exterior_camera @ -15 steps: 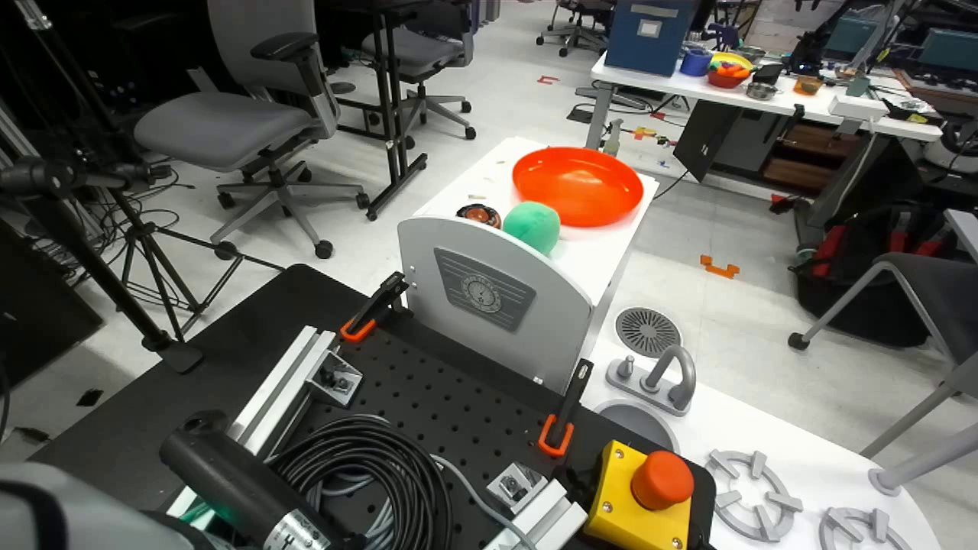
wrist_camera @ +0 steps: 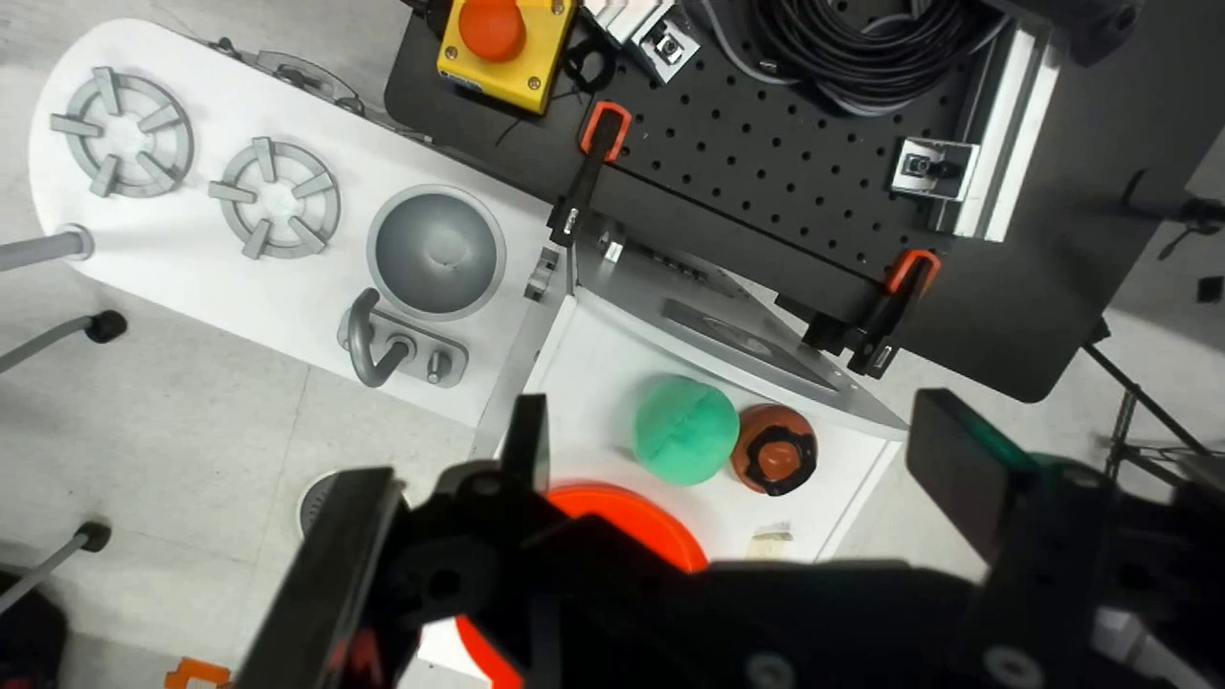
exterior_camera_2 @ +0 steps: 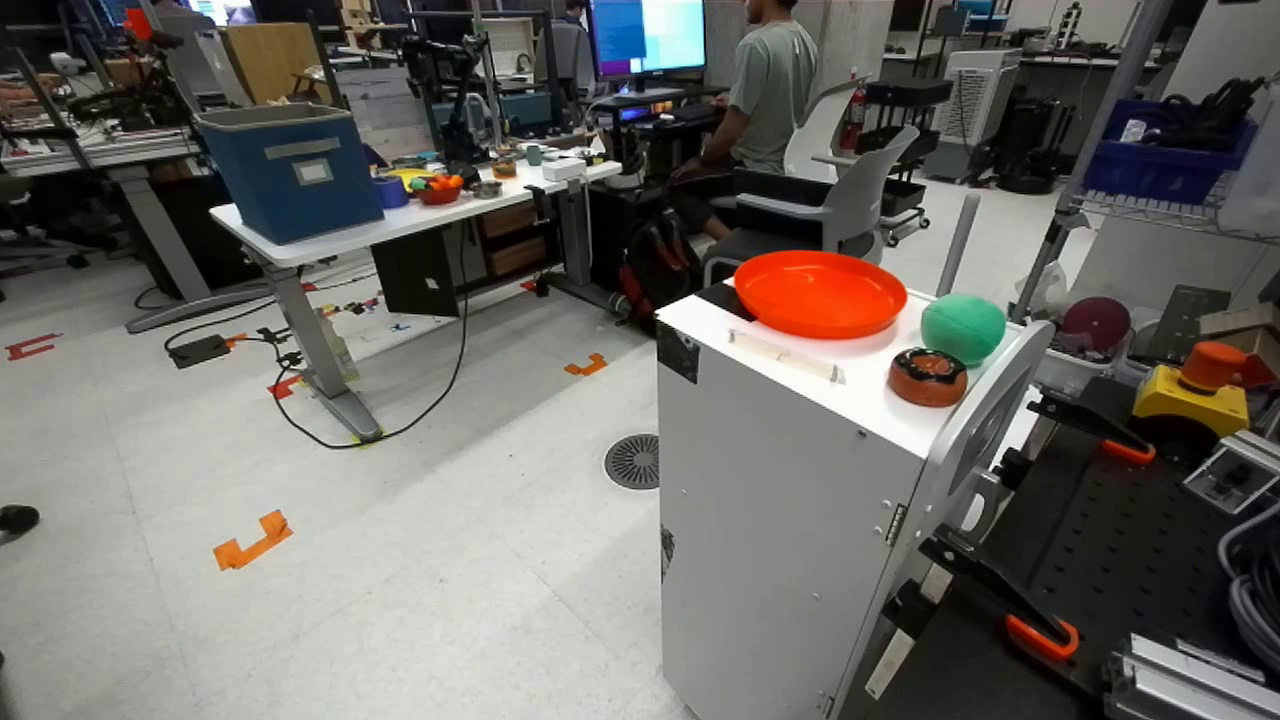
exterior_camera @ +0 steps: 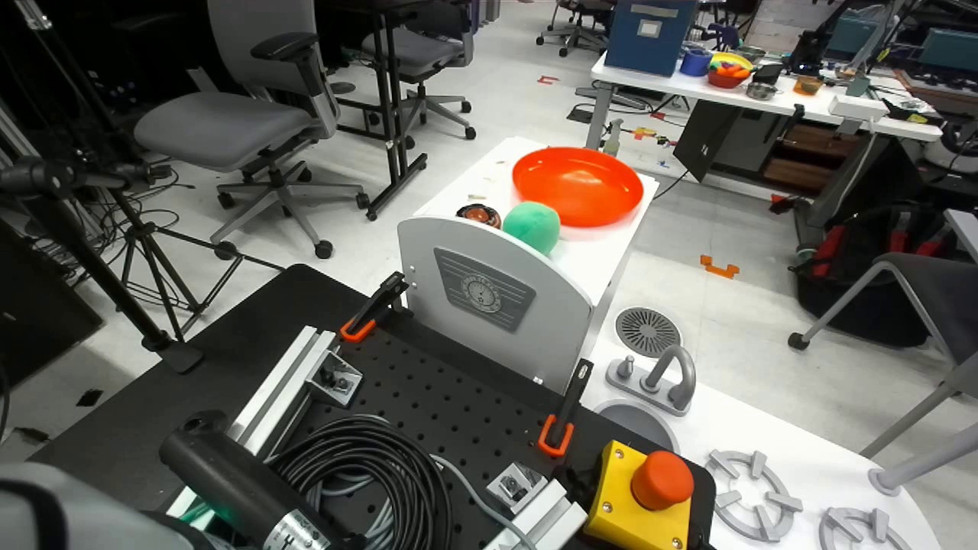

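Observation:
An orange-red plate [exterior_camera: 578,186] lies on a white cabinet top. Beside it rests a green ball [exterior_camera_2: 963,330], close against a brown round object with black markings [exterior_camera_2: 927,377]. In the wrist view my gripper stands open, its dark fingers [wrist_camera: 527,446] far apart. Between them, from above, appear the green ball [wrist_camera: 685,430] and the brown object [wrist_camera: 775,449], with nothing held. The gripper's body covers much of the plate [wrist_camera: 643,522] in that view. Neither exterior view shows the gripper.
A curved grey panel [exterior_camera: 495,293] rises along the cabinet's edge beside the black pegboard [exterior_camera: 412,376]. Clamps [exterior_camera: 566,408], coiled cable [exterior_camera: 385,477] and a yellow emergency-stop box [exterior_camera: 642,499] occupy the pegboard side. A faucet [wrist_camera: 373,339] stands by a grey basin [wrist_camera: 437,252].

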